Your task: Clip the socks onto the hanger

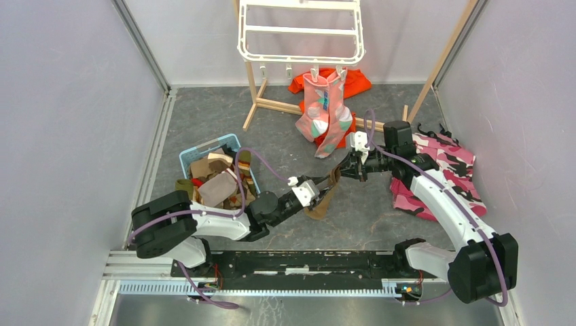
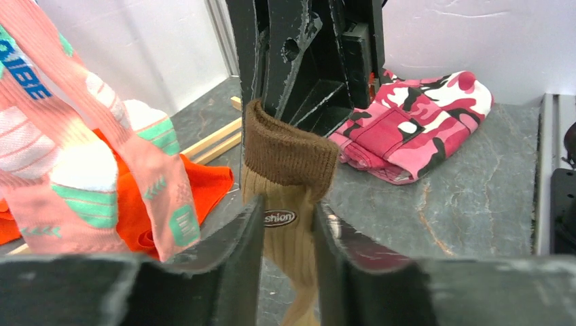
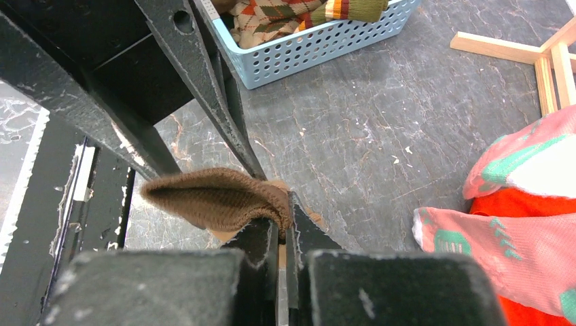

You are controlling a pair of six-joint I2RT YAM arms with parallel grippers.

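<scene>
A brown sock (image 1: pixel 320 204) with a dark cuff (image 2: pixel 289 149) hangs between my grippers. My right gripper is shut on its cuff (image 3: pixel 210 197), seen from above in the right wrist view. My left gripper comes in from the other side, its fingertips either side of the sock below the cuff; whether they grip it is unclear. The white hanger (image 1: pixel 302 57) at the back has clips along its front bar, with pink socks (image 1: pixel 319 112) hanging from two on the right.
A blue basket (image 3: pixel 312 51) of socks stands left. Orange cloth (image 2: pixel 204 183) lies behind the pink socks, by a wooden stand (image 1: pixel 275 105). Pink camouflage cloth (image 2: pixel 414 115) lies right. Bare floor is between basket and stand.
</scene>
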